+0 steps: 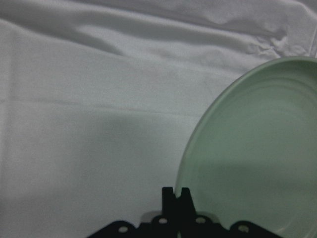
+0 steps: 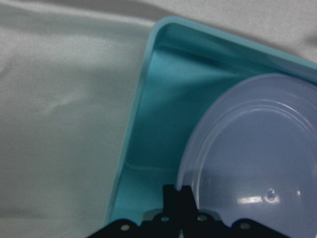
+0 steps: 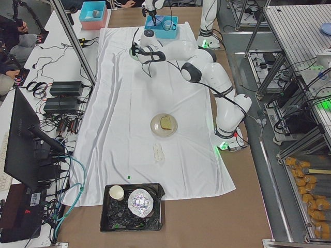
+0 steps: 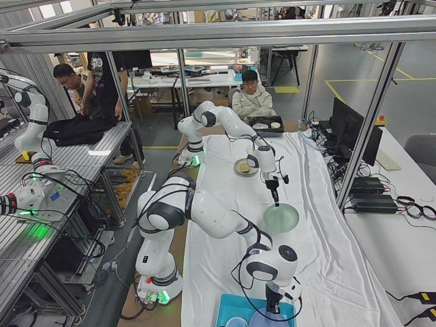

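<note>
A pale green plate (image 4: 281,219) lies on the white cloth; in the left wrist view its rim runs down to my left gripper, whose two fingers are close together on that rim. My right gripper is at the rim of a translucent blue dish (image 2: 252,148) inside a turquoise tub (image 2: 129,124), its fingers likewise close together there. A beige plate (image 3: 155,129) with a yellow piece (image 3: 165,123) on it sits on the middle of the cloth.
A black tray (image 3: 108,217) with a cup (image 3: 116,192) and a foil-covered round item (image 3: 140,202) stands at one end. A monitor and cables line one side. Much of the cloth (image 3: 114,144) is clear.
</note>
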